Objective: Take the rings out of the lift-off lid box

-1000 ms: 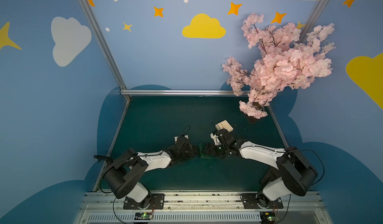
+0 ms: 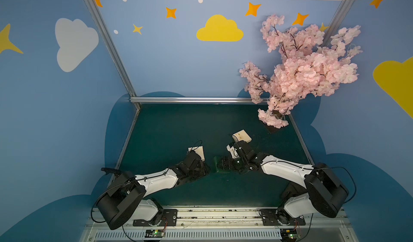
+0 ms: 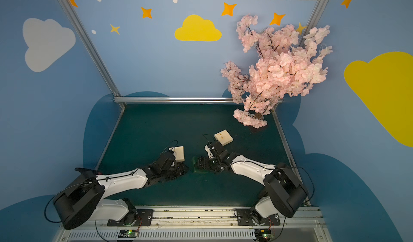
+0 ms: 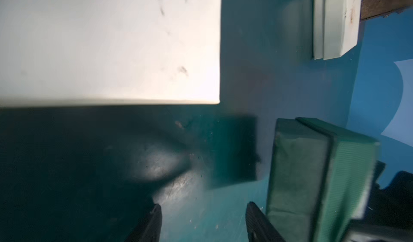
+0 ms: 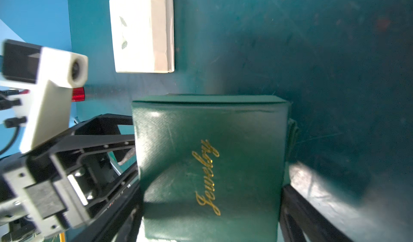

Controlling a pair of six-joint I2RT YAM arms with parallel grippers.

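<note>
A green lift-off lid box lettered "Jewelry" sits between the fingers of my open right gripper [image 2: 220,164], also seen at the right of the left wrist view as a green box [image 4: 322,177]. My left gripper is just left of it, low over the table, fingertips at the bottom of its wrist view; whether anything is between them is unclear. No rings are visible.
A white box [image 2: 195,152] lies behind my left gripper, and another white box [image 2: 241,135] behind the right. Pink blossom branches [image 2: 301,74] fill the back right corner. The back left of the table [image 2: 167,121] is clear.
The left arm has drawn back leftward, away from the green box, uncovering more of the white box behind it. The right arm has shifted slightly.
</note>
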